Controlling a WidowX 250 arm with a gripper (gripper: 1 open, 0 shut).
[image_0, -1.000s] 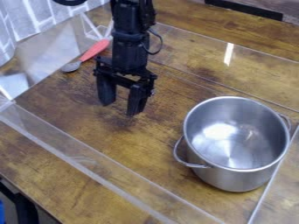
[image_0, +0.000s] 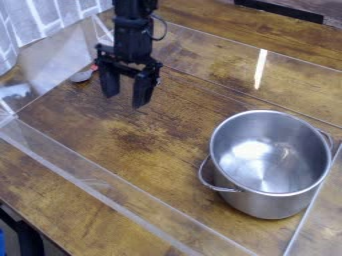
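The black gripper (image_0: 130, 84) hangs in the upper left over the wooden board, its two fingers apart with nothing visible between them. Just left of it, partly hidden behind the arm, a spoon-like utensil (image_0: 82, 75) with a pale head lies on the board. A large steel pot (image_0: 267, 158) with side handles stands at the right.
The wooden board (image_0: 120, 170) is clear in the middle and lower left. Clear low walls border the left and front edges. The back right of the board is empty.
The gripper has moved up and to the left in the view, toward the utensil, which is now more hidden by the arm. The pot is unchanged.
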